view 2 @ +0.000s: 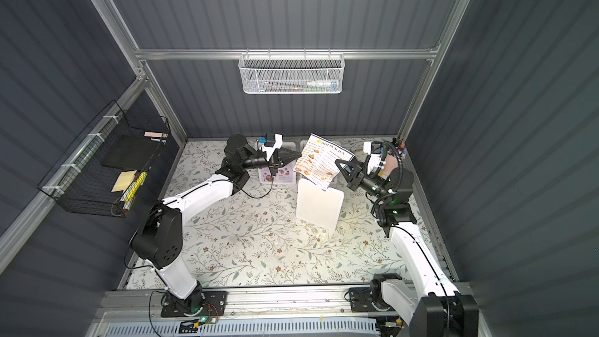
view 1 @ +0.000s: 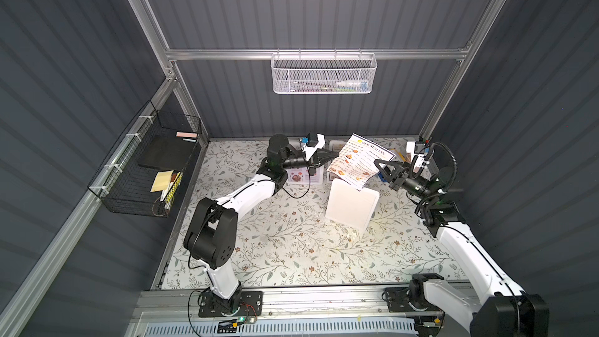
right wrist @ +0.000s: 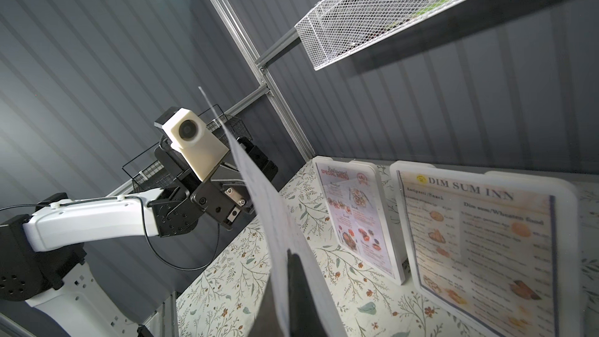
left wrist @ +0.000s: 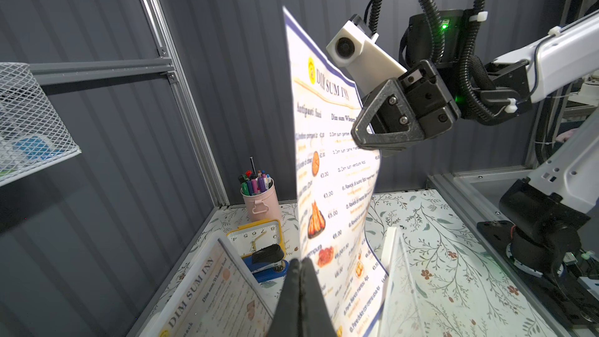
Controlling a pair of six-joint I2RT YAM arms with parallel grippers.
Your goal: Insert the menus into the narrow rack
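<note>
A Dim Sum Inn menu sheet (view 1: 355,157) hangs upright between the grippers, its bottom at a white rack (view 1: 351,207). My right gripper (view 1: 380,163) is shut on the sheet, seen edge-on between its fingers in the right wrist view. My left gripper (view 1: 330,156) is shut at the sheet's left side; in the left wrist view the sheet rises just behind its fingertips, and whether it grips it is unclear. Two racks stand behind, one with a pink menu (right wrist: 352,212), the other with a Dim Sum Inn menu (right wrist: 480,243).
A white wire basket (view 1: 323,71) hangs on the back wall and a black one (view 1: 156,149) on the left wall. A pink pen cup (left wrist: 259,206), a yellow tray and a blue object stand at the table's right back. The table's front is clear.
</note>
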